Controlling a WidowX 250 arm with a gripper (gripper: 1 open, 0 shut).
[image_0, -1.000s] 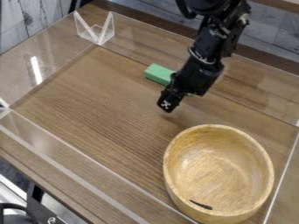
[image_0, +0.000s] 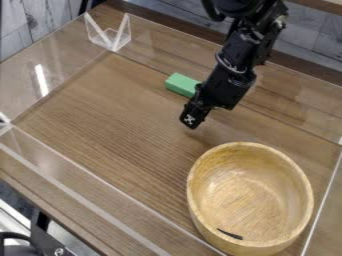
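Observation:
The black robot gripper (image_0: 201, 110) reaches down over the wooden table from the upper right, its fingers low above the surface or touching it. A green block (image_0: 183, 83) lies just behind it to the left, partly behind the arm. Whether the fingers hold anything or how far apart they stand is hard to make out.
A large round beige bowl (image_0: 210, 193) takes up the lower right of the table. A clear plastic piece (image_0: 111, 28) stands at the back left. The left and middle of the table are clear.
The arm and gripper have shifted very slightly. The block and bowl look unmoved.

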